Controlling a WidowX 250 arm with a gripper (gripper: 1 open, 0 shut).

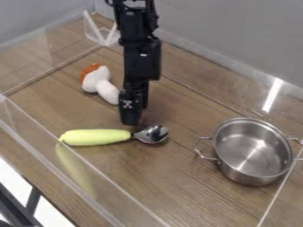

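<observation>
My black gripper (130, 106) hangs low over the middle of the wooden counter, its tips just behind a spoon (151, 134) with a shiny steel head and a pale yellow-green handle (95, 136). Left of the gripper lies a white toy mushroom (104, 89) with an orange patch at its top end. I cannot tell whether the fingers are open or shut.
A steel pot (252, 151) with two side handles stands at the right. Behind is a grey wall (225, 35). Clear panels line the front left edge. Bare counter lies between the spoon and the pot and behind it.
</observation>
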